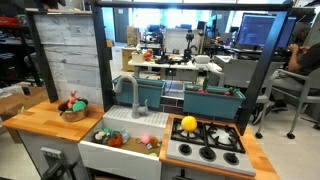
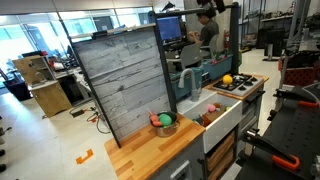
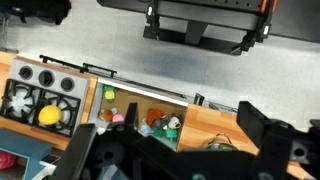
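Observation:
In the wrist view my gripper hangs high above the toy kitchen, its two dark fingers (image 3: 120, 150) standing wide apart. Nothing shows between them. A yellow round object (image 1: 189, 123) rests on the stove (image 1: 208, 145), to the right of the sink. Several small coloured toys (image 1: 112, 138) lie inside the white sink (image 1: 112, 161). On the wooden counter at the left stands a metal pot (image 1: 75, 116) with red and green items in it; it also appears in the second exterior view.
A grey faucet (image 1: 134, 90) rises behind the sink. Teal bins (image 1: 212, 105) hang along the back, between dark upright posts (image 1: 262, 70). Bare wood (image 1: 40, 118) shows on the left counter beside the pot. Open floor (image 3: 190, 75) lies before the kitchen.

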